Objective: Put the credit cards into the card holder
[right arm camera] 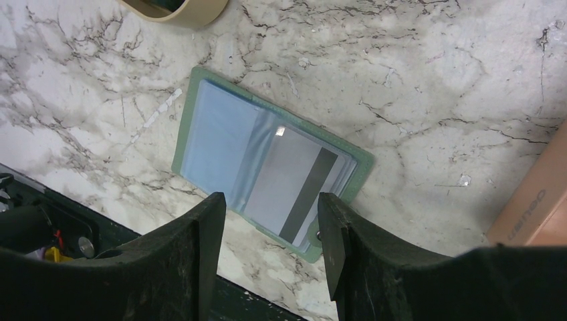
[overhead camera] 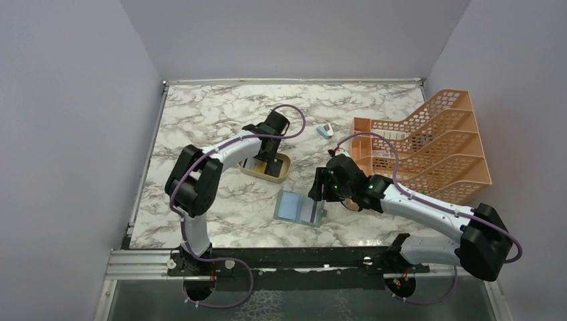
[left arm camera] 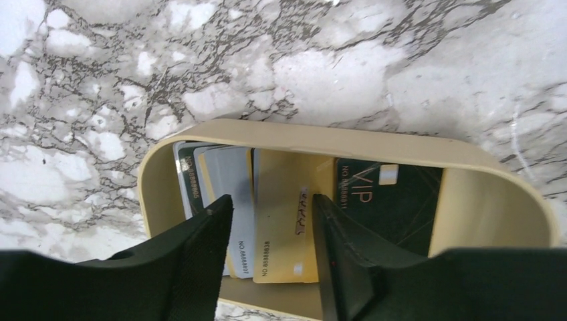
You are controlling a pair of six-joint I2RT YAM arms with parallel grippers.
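Several cards lie overlapping in a beige oval tray (left arm camera: 374,144): grey-white ones (left arm camera: 231,175) at one end, a gold card (left arm camera: 284,200) in the middle, a black VIP card (left arm camera: 394,207) beyond it. Above the gold card my left gripper stands open, its fingers empty. The green-edged card holder (right arm camera: 267,103) lies flat and unfolded on the table, with a light blue left side and a clear pocket on the right showing a pale card with a dark stripe (right arm camera: 291,180). Over that holder's near right side my right gripper is open, nothing between its fingers.
An orange slotted rack (overhead camera: 461,164) fills the right side of the table. A small light-blue and white object (overhead camera: 325,130) lies at the back, between tray and rack. The marble table (overhead camera: 207,103) is clear at the back left.
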